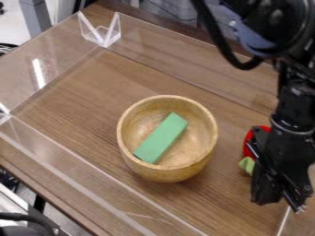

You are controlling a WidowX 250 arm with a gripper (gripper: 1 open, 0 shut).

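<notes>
My black gripper (277, 184) is low at the right edge of the wooden table, in front of a red object (255, 138) with a light green part (248, 164), both mostly hidden behind it. Nothing shows between its fingers; it looks shut. A round wooden bowl (133, 120) holding a green rectangular block (161, 137) sits to the left of it.
A clear plastic holder (101, 29) stands at the back left. The table (74, 120) is clear left of the bowl and in front of it. The table's left edge drops to cables below.
</notes>
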